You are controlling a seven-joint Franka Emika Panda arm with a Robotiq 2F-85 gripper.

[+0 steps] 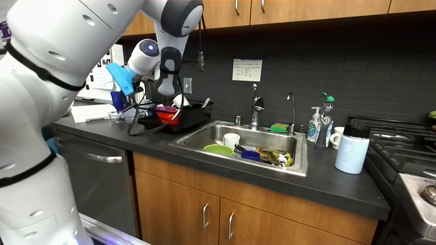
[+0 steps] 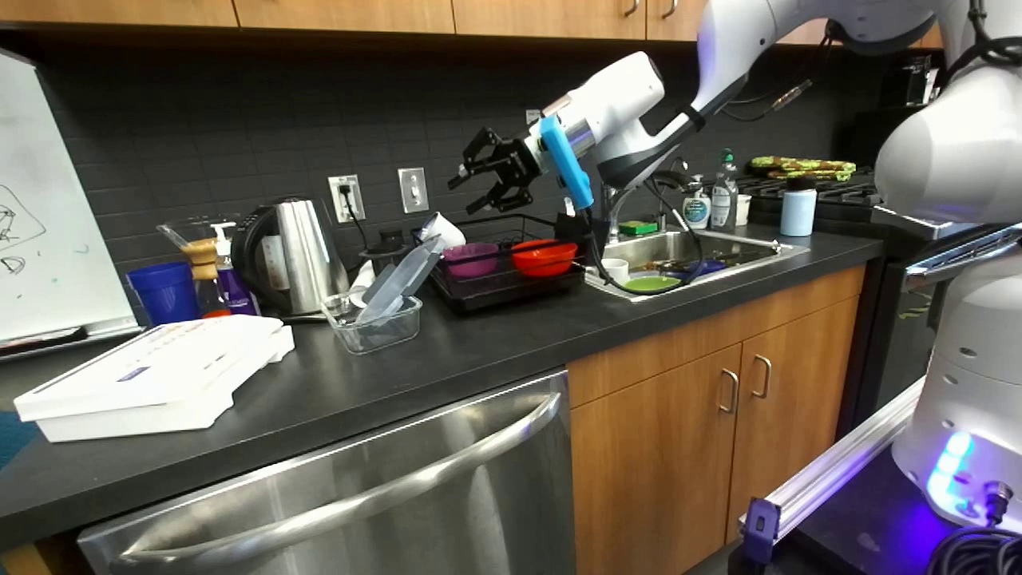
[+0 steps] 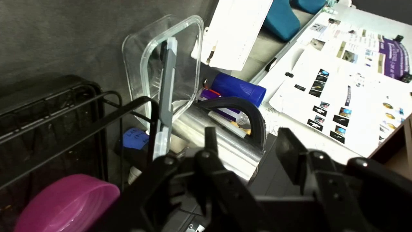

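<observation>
My gripper (image 2: 466, 193) hangs in the air above the black dish rack (image 2: 498, 295), its black fingers parted and empty. In the wrist view the gripper shows a wide gap between its fingertips, with the steel kettle (image 3: 220, 135) in the background. The rack holds a purple bowl (image 2: 472, 259), a red bowl (image 2: 543, 258) and a tilted white mug (image 2: 441, 231). Left of the rack stands a clear container (image 2: 378, 331) with its lid leaning in it. In exterior view 1 the fingers are hidden behind the blue-wrapped wrist (image 1: 121, 77).
A white box (image 2: 163, 374), a blue cup (image 2: 164, 292) and the kettle (image 2: 308, 254) occupy the counter's left part. The sink (image 1: 196, 139) holds a white mug, a green bowl and other dishes. Upper cabinets (image 2: 345, 14) overhang the counter. A cable loops below the wrist.
</observation>
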